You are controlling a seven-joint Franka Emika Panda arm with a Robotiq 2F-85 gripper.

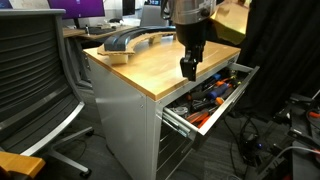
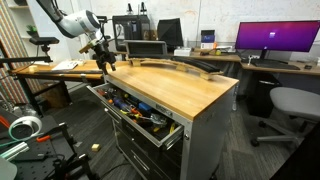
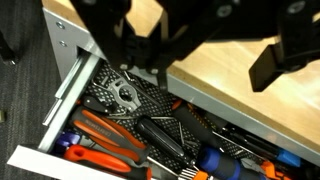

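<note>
My gripper hangs over the front edge of the wooden cabinet top in exterior view 1. Its dark fingers stand wide apart in the wrist view, with nothing between the fingers. Below, a drawer is pulled out, full of tools. From the wrist I see orange-handled pliers, a dark screwdriver, a metal multi-hole tool and a blue tool. Part of the drawer's contents is hidden by the cabinet top.
The wooden top is largely bare, with a long curved dark object along its back. An office chair stands beside the cabinet. My arm stands at the far left in exterior view 2.
</note>
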